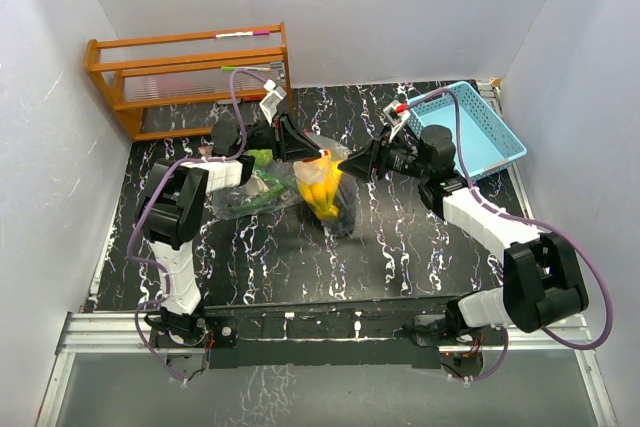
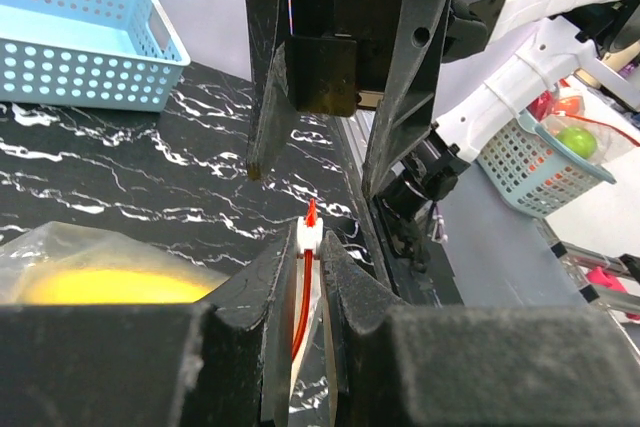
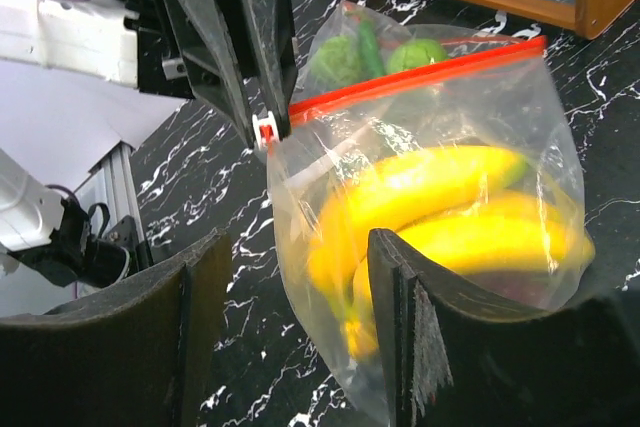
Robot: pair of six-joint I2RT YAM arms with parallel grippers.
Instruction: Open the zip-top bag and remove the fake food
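The clear zip bag (image 3: 320,172) with a red zip strip rests on the table, yellow bananas (image 3: 430,187) inside. My left gripper (image 1: 318,154) is shut on the bag's corner, at the white slider (image 3: 265,130) on the strip's end. Close up in the left wrist view, the slider and red strip stand between the left fingers. To the right of the bag, my right gripper (image 1: 352,168) is open, its fingers (image 3: 205,272) apart with the bag beyond them. Whether the strip is parted along its length I cannot tell.
A second clear bag with green food (image 3: 420,54) lies to the left of the first. The light-blue basket (image 1: 508,155) stands empty at the back right, a wooden rack (image 1: 130,69) at the back left. Dark marbled table is bare at the front.
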